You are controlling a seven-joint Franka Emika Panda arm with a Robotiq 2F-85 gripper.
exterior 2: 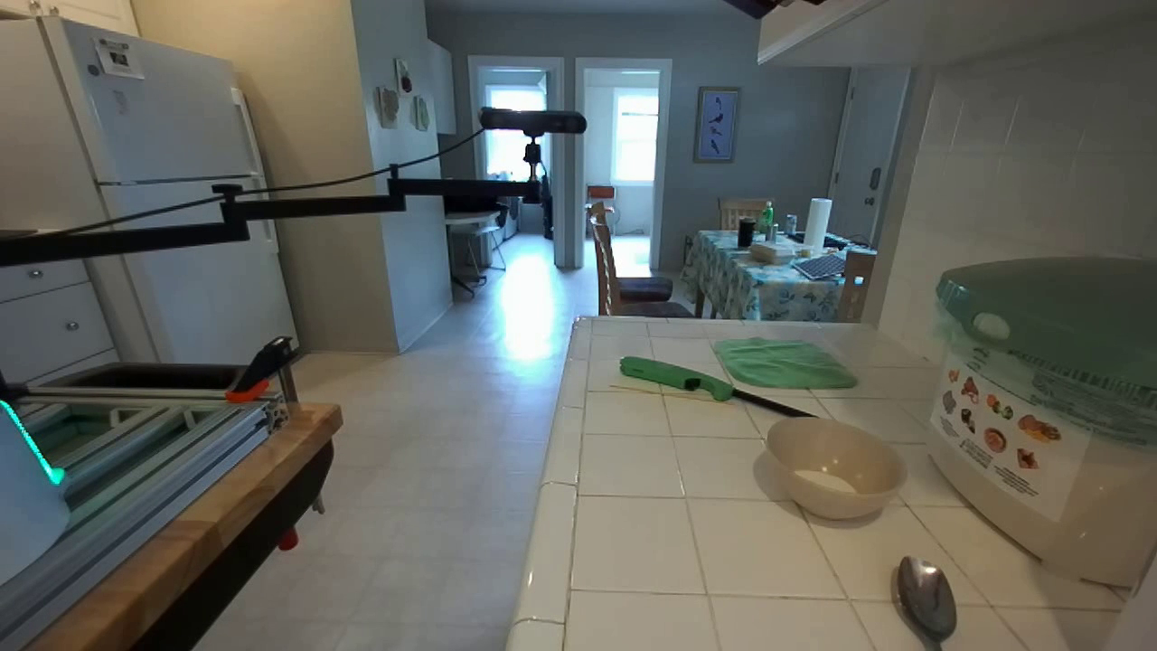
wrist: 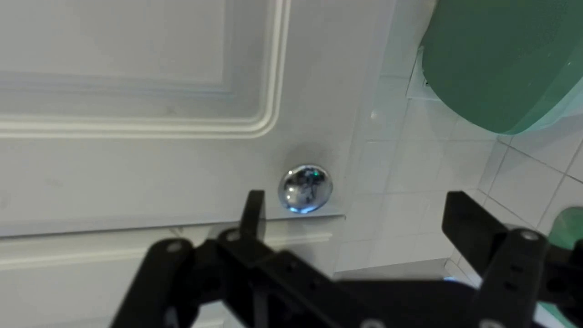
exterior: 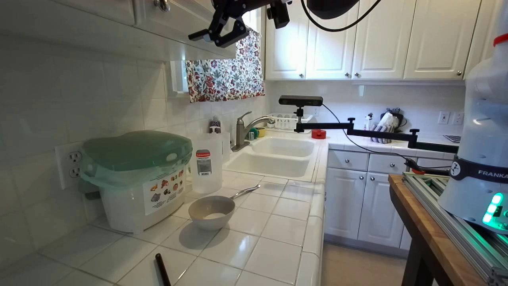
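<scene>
My gripper is open with nothing between its fingers, facing a white cabinet door (wrist: 136,180). A round chrome knob (wrist: 305,188) sits near that door's corner; in the wrist view it shows between the fingertips, closer to the left one, and apart from both. In exterior view 1 my gripper (exterior: 204,39) hangs high in front of the upper cabinets, to the right of the knob (exterior: 162,4) at the top edge. Only a dark sliver of the arm shows at the top of exterior view 2.
Below on the tiled counter stand a green-lidded bin (exterior: 135,152), a clear jug (exterior: 206,164) and a bowl (exterior: 212,212). A green-handled tool (exterior 2: 674,376), a green cloth (exterior 2: 785,363) and a spoon (exterior 2: 925,597) lie around the bowl. A camera (exterior: 300,100) on a bracket juts over the counter.
</scene>
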